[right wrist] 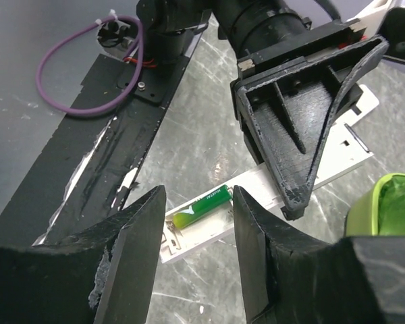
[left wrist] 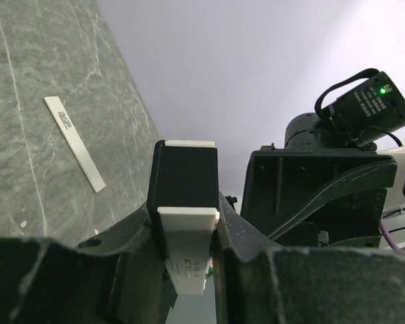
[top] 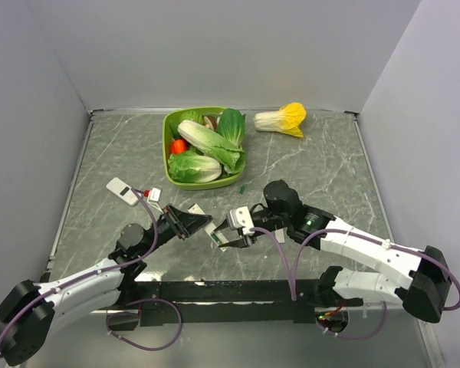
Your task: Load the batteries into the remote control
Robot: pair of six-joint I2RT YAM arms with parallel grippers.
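Note:
My left gripper [top: 202,223] is shut on the middle of a white remote control [right wrist: 256,181], holding it above the table. The left wrist view shows the remote [left wrist: 189,243] end-on between the fingers. A green battery [right wrist: 204,206] lies in the remote's open compartment in the right wrist view; whether it is fully seated I cannot tell. My right gripper is part open, its fingertips on either side of the battery from this viewpoint. In the top view, the right gripper [top: 225,235] is at the remote's near end. Contact is unclear.
On the table lies a white strip [left wrist: 74,143]. Another white handset [top: 123,192] is at the left. Behind the grippers stands a green basket [top: 169,162] of vegetables, with a yellow-topped cabbage [top: 282,119] to its right.

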